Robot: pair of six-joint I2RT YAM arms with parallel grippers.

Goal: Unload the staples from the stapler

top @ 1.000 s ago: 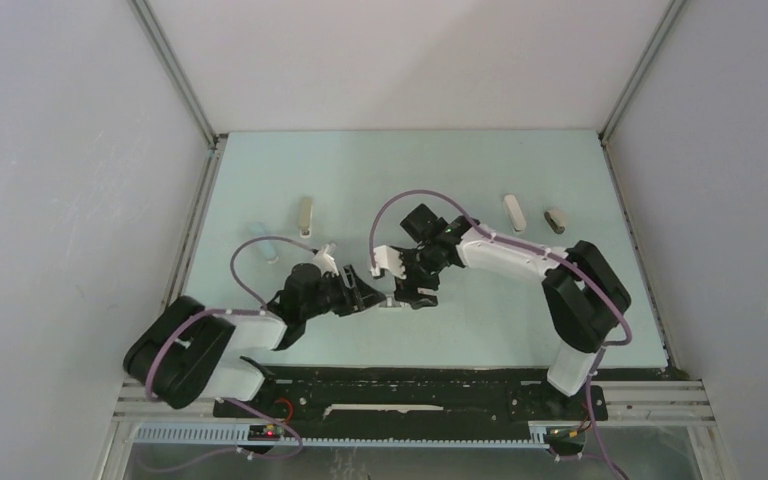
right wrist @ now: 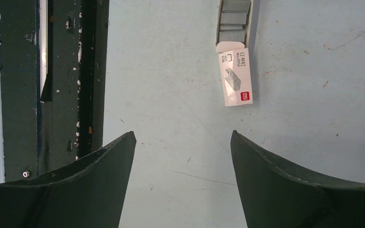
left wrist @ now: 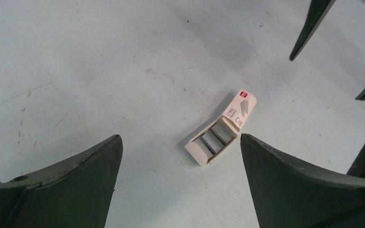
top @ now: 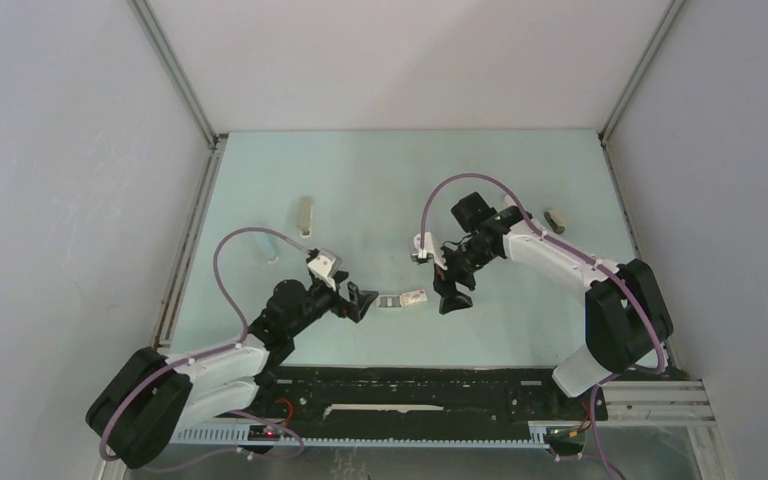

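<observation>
A small pale staple box (top: 414,297) lies on the table between the two grippers, with a tray of grey staples (top: 388,301) drawn out at its left end. In the left wrist view, the staple rows (left wrist: 212,141) sit inside the tray, with gaps between some of them. My left gripper (top: 358,303) is open just left of the tray, nothing between its fingers. Right of the box, my right gripper (top: 453,300) is open and empty. The printed box (right wrist: 236,78) lies clear of its fingers in the right wrist view. I cannot tell the stapler for certain.
At the back left lie a beige long object (top: 305,216) and a pale blue one (top: 265,244). A grey-brown object (top: 555,220) rests at the right. The table (top: 380,190) is bare at the back centre; its front edge borders a dark rail (top: 410,385).
My right gripper has moved right, away from the box, uncovering it. The left gripper has stayed near the tray while its arm has shifted. The right arm now covers most of a pale object behind it.
</observation>
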